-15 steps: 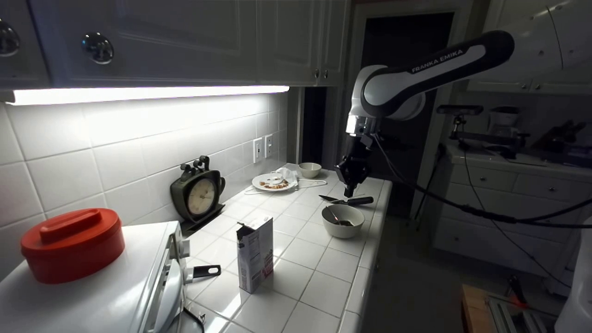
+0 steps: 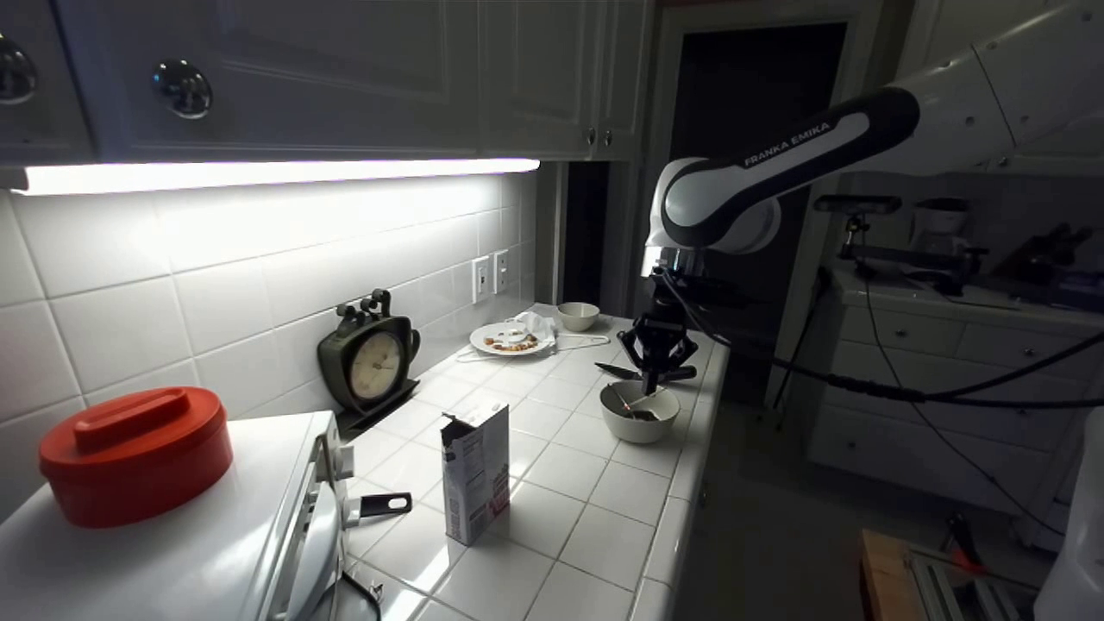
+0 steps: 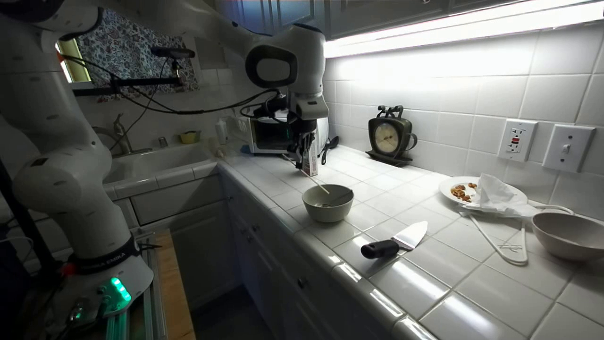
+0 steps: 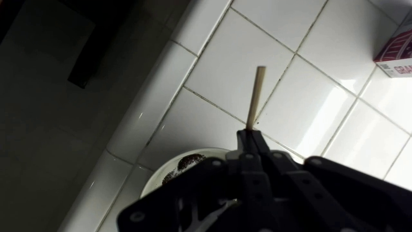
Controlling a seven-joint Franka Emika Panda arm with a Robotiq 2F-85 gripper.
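My gripper (image 2: 649, 387) is low over the rim of a pale bowl (image 2: 639, 426) near the counter's edge. In the wrist view, a thin wooden stick (image 4: 256, 96) projects from between the shut fingertips. Exterior view 2 shows the same stick (image 3: 319, 184) slanting past my gripper (image 3: 298, 166) down into the bowl (image 3: 326, 213). Another thin stick (image 3: 342, 198) leans inside the bowl. Dark brown pieces (image 4: 191, 159) with white on them lie in it, partly hidden by my gripper in the wrist view.
Beside the bowl lies a black-handled server (image 3: 380, 249). An open carton (image 2: 476, 474) stands toward the toaster oven. Farther back are a plate of food (image 2: 492, 333) with a crumpled bag, a second bowl (image 2: 577, 316) and a clock (image 2: 374, 364). Bare tiles separate the bowl from the carton.
My gripper has come down toward the bowl and turned. It was higher, above the server's side of the bowl. The bowl, carton and plate have not moved.
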